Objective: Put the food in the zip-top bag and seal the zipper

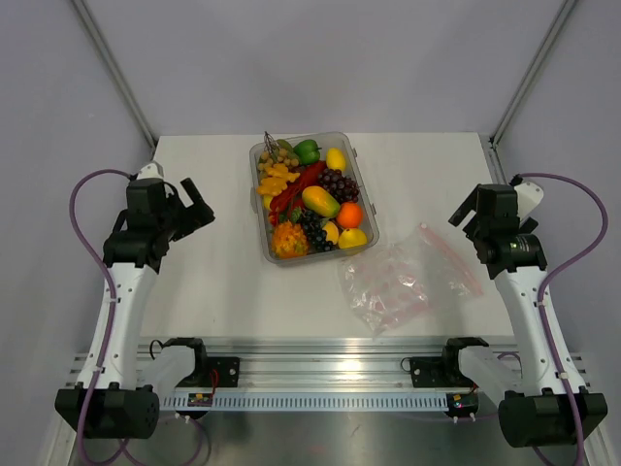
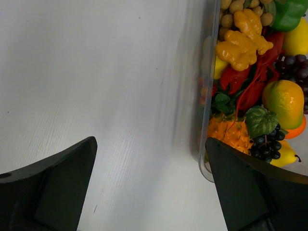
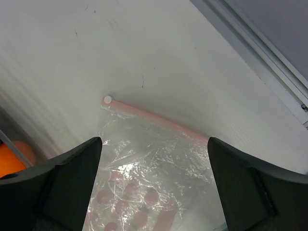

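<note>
A clear plastic tray (image 1: 264,228) stands at the middle back of the table, filled with toy food such as an orange (image 1: 349,215), a mango (image 1: 320,201) and dark grapes (image 1: 338,185). Flat on the table to its front right lies the clear zip top bag (image 1: 386,291), its pinkish zipper strip (image 1: 449,257) facing right. My left gripper (image 1: 206,202) is open and empty, above bare table left of the tray. Over on the right, my right gripper (image 1: 458,216) stands open with nothing held; its wrist view shows the bag (image 3: 144,168) below and between the fingers.
The table (image 1: 199,282) is bare left of the tray and at the back right. A metal rail (image 1: 320,349) runs along the front edge. More food shows in the left wrist view, including a green pepper (image 2: 290,15) and a spiky orange fruit (image 2: 230,134).
</note>
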